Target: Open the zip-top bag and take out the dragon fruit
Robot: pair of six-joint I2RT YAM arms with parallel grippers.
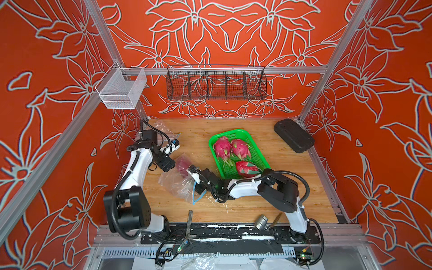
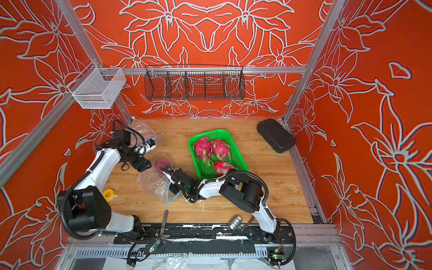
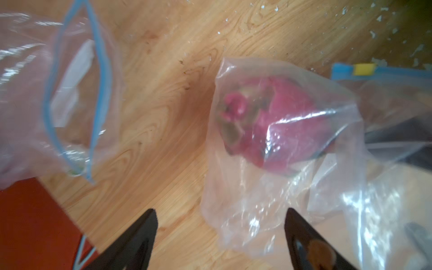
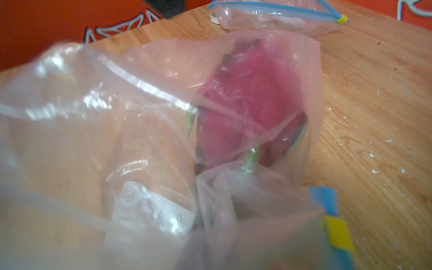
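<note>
A clear zip bag [image 1: 182, 189] with a blue strip and yellow slider [image 3: 363, 69] lies on the table, the pink dragon fruit [image 3: 288, 121] inside it. Through the film of the bag, the fruit [image 4: 252, 103] fills the middle of the right wrist view. At the bag's left side, my left gripper is open, its fingers apart and nothing gripped between them. My right gripper [image 1: 194, 179] is at the blue-edged mouth of the bag, its dark form partly behind film in the left wrist view. Its fingertips are hidden, so its grip on the bag cannot be made out.
A green basket [image 1: 260, 155] with 3 dragon fruits stands beside the right arm. Another clear bag with a blue strip [image 3: 103, 81] lies behind the left gripper. A black case [image 1: 293, 135] sits at the back right. Open table lies right of the basket.
</note>
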